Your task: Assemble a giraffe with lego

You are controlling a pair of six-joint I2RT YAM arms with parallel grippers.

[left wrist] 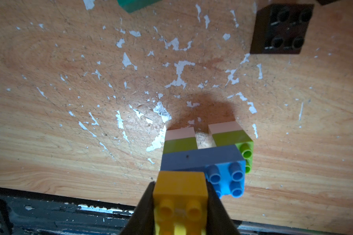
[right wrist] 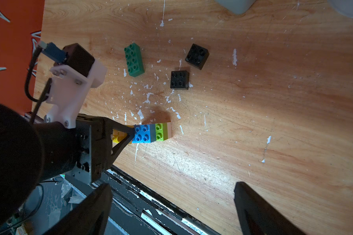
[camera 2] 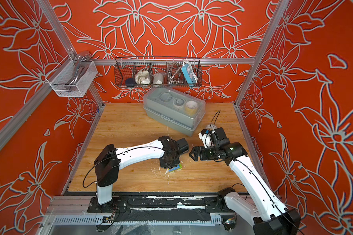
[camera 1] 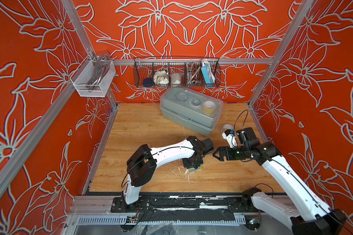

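My left gripper is shut on a yellow brick [left wrist: 179, 188], low over the left end of a blue brick [left wrist: 227, 178]. The blue brick lies across two green bricks [left wrist: 233, 137] with pink layers [left wrist: 223, 126] beneath; whether the yellow one is seated cannot be told. Loose on the table are two black bricks [right wrist: 179, 79] [right wrist: 196, 56] and a dark green brick [right wrist: 133, 59]. My right gripper stands open to the right of the stack, above the table, with nothing between its fingers.
A large lidded grey box [camera 1: 190, 109] sits at the back, with a clear round item [camera 1: 227, 127] beside it. Wire baskets [camera 1: 176, 72] hang on the back wall. The table's right part is clear; a dark rail [right wrist: 153, 207] runs along the front edge.
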